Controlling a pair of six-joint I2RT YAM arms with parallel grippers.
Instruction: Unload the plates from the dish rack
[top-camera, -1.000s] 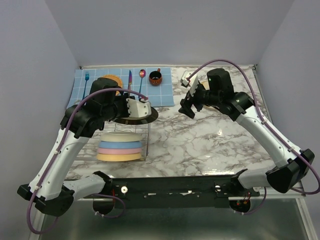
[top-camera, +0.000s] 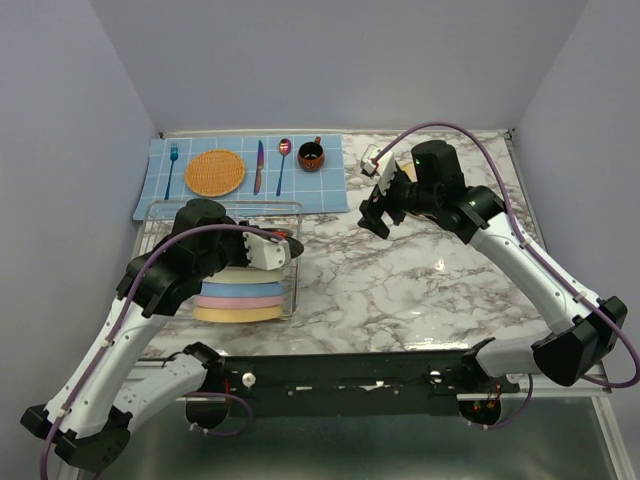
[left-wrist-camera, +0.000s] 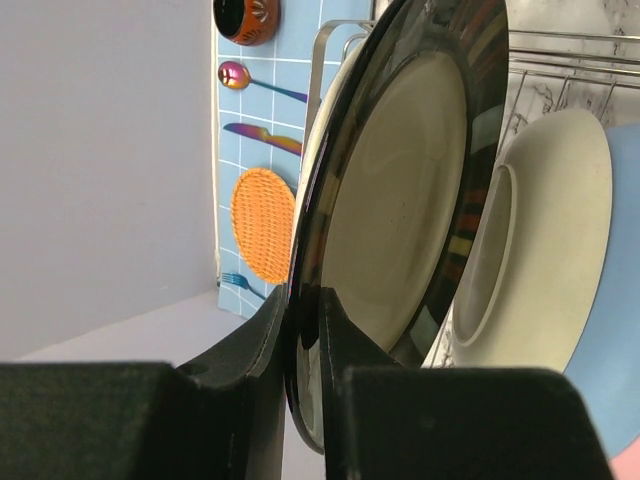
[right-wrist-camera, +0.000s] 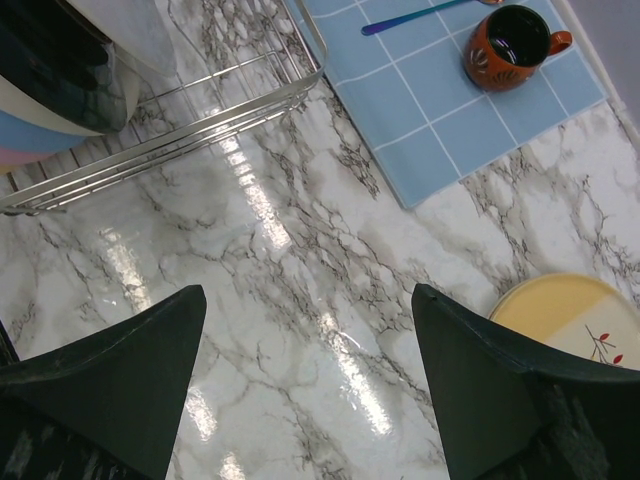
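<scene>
My left gripper is shut on the rim of a dark-rimmed plate (left-wrist-camera: 400, 190) with a pale centre, standing steeply tilted. In the top view this gripper (top-camera: 274, 238) is over the back part of the wire dish rack (top-camera: 299, 275), and the arm hides most of that plate. Toward the front of the rack stand a cream dish (top-camera: 245, 275), a blue plate (top-camera: 242, 290), a pink plate (top-camera: 240, 302) and a yellow plate (top-camera: 238, 314). Over the right side of the counter, my right gripper stands open and empty.
A cream plate (right-wrist-camera: 565, 310) with a red berry print lies on the counter at the back right. Behind the rack, a blue mat (top-camera: 330, 190) bears a mug (top-camera: 311, 155), cutlery and a woven orange coaster (top-camera: 214, 172). The marble counter's middle (top-camera: 350, 290) is bare.
The left gripper has shifted left with the dark-rimmed plate, which now shows less of its face from above. The woven coaster has come back into view. The right arm has stayed still.
</scene>
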